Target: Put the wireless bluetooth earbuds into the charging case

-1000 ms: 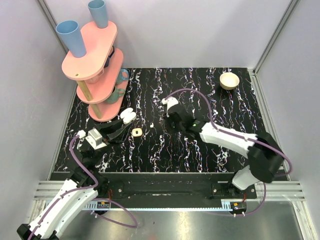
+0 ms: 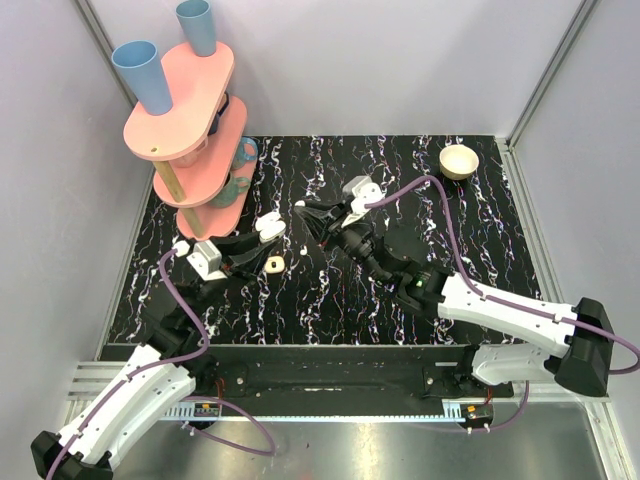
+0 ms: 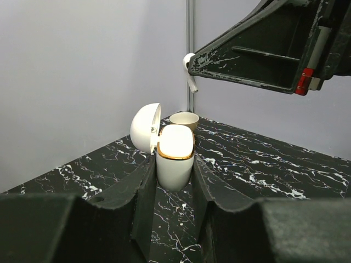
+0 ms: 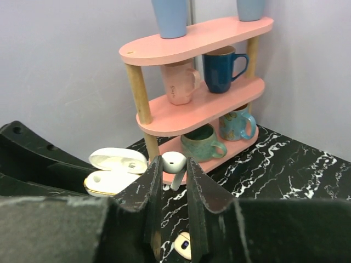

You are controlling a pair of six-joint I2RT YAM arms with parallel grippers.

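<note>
The white charging case (image 3: 174,159), lid open (image 3: 144,127), is held by my left gripper, which is shut on it; in the top view it sits left of centre (image 2: 270,228). My right gripper has a white earbud (image 4: 174,161) with stem downward between its fingertips, part open and moving. The right gripper is raised to the right of the case, earbud at its tip (image 2: 300,205), apart from the case. A second small white piece (image 2: 303,251) lies on the marble surface.
A pink tiered shelf (image 2: 172,125) with mugs and blue cups stands at the back left. A cream bowl (image 2: 458,160) is at the back right. A small cream-coloured object (image 2: 274,264) lies below the case. The right and back parts of the surface are largely clear.
My right gripper has risen and moved left toward the case with the earbud. The left gripper with the case has shifted slightly right over the last second.
</note>
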